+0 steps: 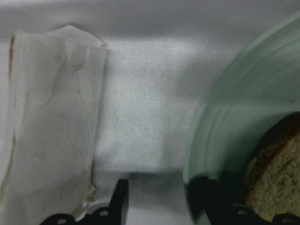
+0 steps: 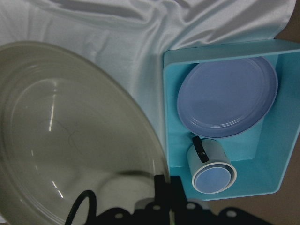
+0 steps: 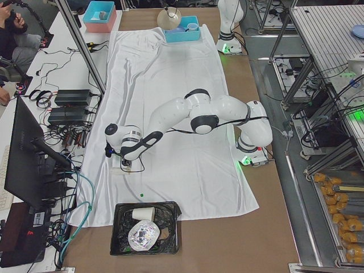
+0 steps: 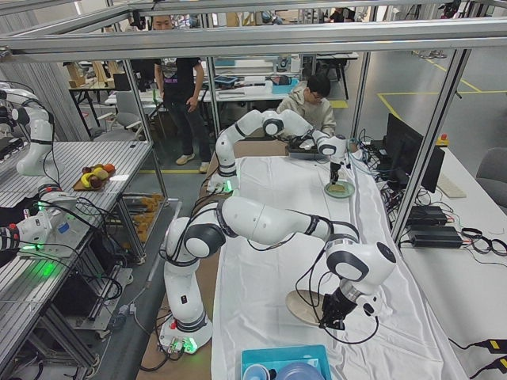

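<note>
In the left wrist view, a green plate (image 1: 211, 108) holds a bread slice (image 1: 276, 178); a folded white paper packet (image 1: 56, 112) lies beside it. My left gripper is open, low at the plate's edge, one finger at the rim. My right gripper is shut on the rim of a beige plate (image 2: 79, 136), seen raised and tilted near the blue bin (image 3: 181, 36) in the camera left view. In the right wrist view that bin contains a lilac plate (image 2: 227, 93) and a mug (image 2: 208, 164).
A black lined bin (image 3: 119, 233) with a foil-covered round item stands at the opposite end. The white cloth (image 3: 182, 165) is largely clear in the middle. A monitor (image 3: 23, 159) and cables border one side.
</note>
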